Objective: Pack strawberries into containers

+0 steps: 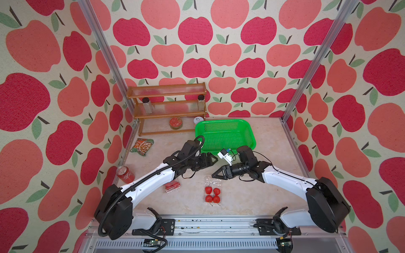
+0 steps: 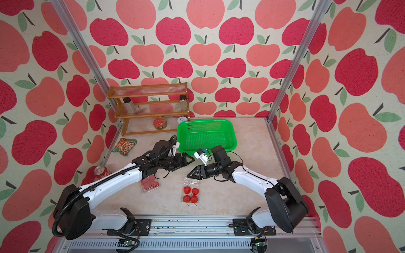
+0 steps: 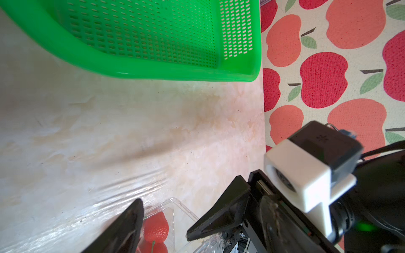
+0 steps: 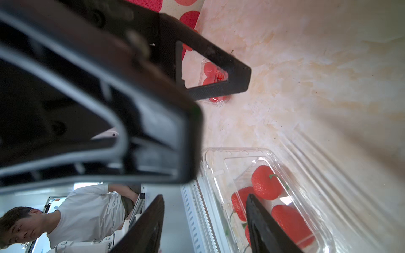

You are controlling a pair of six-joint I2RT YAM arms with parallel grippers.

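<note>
A clear container [image 4: 236, 148] with several red strawberries [image 1: 213, 191] stands at the front middle of the table. From its far side a clear, ridged plastic flap [image 1: 213, 181] stretches toward the back. My left gripper is open with nothing seen between its fingers, just behind the container. Close beside it, my right gripper has a gap between its fingers and hovers near the flap; no held thing shows. A second clear pack with red fruit [image 1: 172, 186] lies to the left, partly behind my left arm.
The empty-looking green basket [image 1: 253, 134] stands behind both grippers. A wooden shelf [image 1: 166, 89] with jars is at the back left. A snack bag [image 1: 142, 146] and a red can [image 1: 124, 174] lie left. Front-right table is clear.
</note>
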